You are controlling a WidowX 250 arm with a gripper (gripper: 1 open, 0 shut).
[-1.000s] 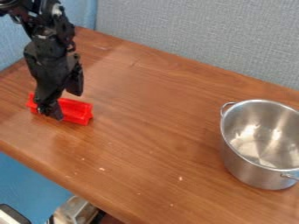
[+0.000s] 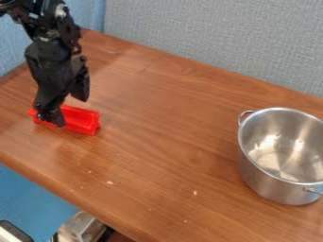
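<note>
My black gripper (image 2: 60, 102) points down over a red bar-shaped object (image 2: 79, 121) on the left side of the wooden table, its lower fingertip at the bar's left part. The fingers partly hide the bar, and whether they are closed on it I cannot tell.
A large steel pot (image 2: 280, 156) with side handles stands at the right of the table (image 2: 177, 161). The middle of the tabletop is clear. The table's left front edge borders a blue area, with some metal hardware below it.
My gripper has shifted very slightly over the red bar; the bar and pot look unmoved.
</note>
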